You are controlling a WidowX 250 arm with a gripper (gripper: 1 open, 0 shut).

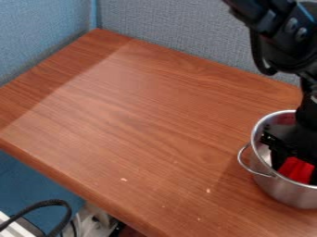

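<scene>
A steel pot (279,190) with a wire side handle stands at the right edge of the table. My black gripper (287,143) reaches down into it from above, its lower part inside the rim. A red object (296,169) is in the pot at the gripper's lower end. The gripper appears shut on it, though the fingertips are largely hidden.
The wooden table (124,111) is clear to the left and behind the pot. Padded walls border the back and left. Cables (44,208) lie beyond the near left edge.
</scene>
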